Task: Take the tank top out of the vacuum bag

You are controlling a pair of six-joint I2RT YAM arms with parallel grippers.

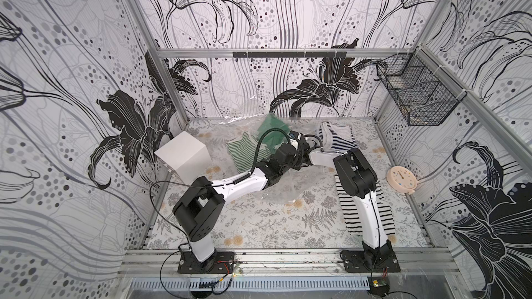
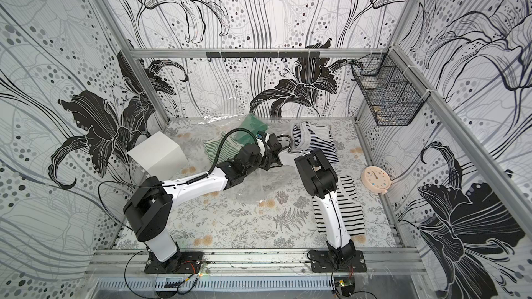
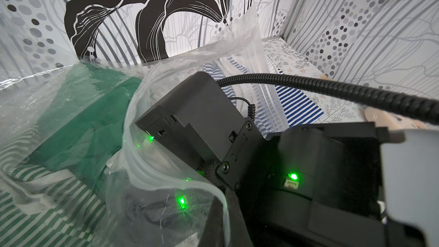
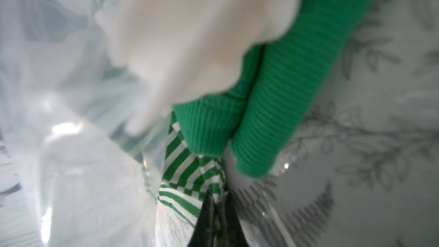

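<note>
The clear vacuum bag (image 3: 68, 87) lies open at the back middle, with green fabric (image 1: 271, 130) and green-striped cloth (image 1: 243, 149) seen through it. My left gripper is shut at the bag's edge; the other gripper's black housing fills much of its view. My right gripper is shut, reaching inside the bag, its tips against green-striped cloth (image 4: 178, 164). Whether cloth is pinched between them is unclear. Green ribbing (image 4: 292, 82) and blurred white fabric (image 4: 196, 32) fill the right wrist view. In the top views both grippers overlap, largely hidden.
A white box (image 1: 183, 152) stands left. Blue-striped garments (image 1: 338, 135) lie back right, black-striped fabric (image 1: 352, 216) under the right arm. A clock (image 1: 401, 178) is at the right, a wire basket (image 1: 421, 94) above. The front middle is clear.
</note>
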